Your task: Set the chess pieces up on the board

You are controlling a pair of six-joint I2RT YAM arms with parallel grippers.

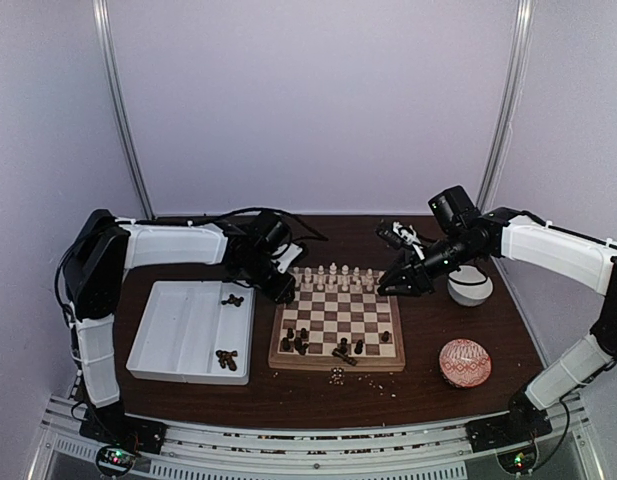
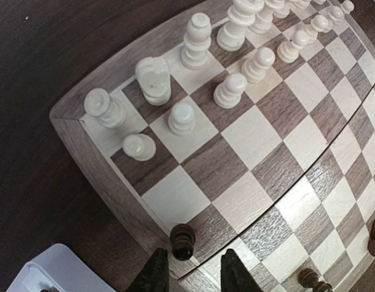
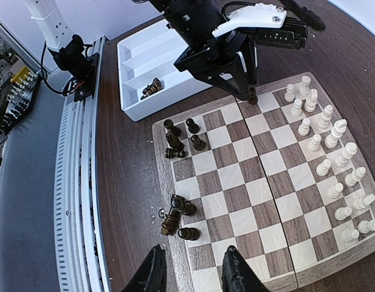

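The chessboard (image 1: 336,365) lies mid-table, with white pieces (image 1: 333,275) in two rows along its far side. Dark pieces (image 3: 175,141) stand or lie in loose groups near its front edge. One dark pawn (image 2: 182,242) stands alone by the board's left edge. My left gripper is partly open just short of that pawn, its fingers apart and nothing visible between them. Over the board's right side hovers my right gripper, also partly open and empty. A fallen dark piece (image 3: 169,222) lies near the board's front rim.
The white tray (image 1: 188,376) left of the board holds small groups of dark pieces (image 1: 226,359). A white bowl (image 1: 470,287) and a red patterned bowl (image 1: 465,362) stand on the right. Small bits lie before the board.
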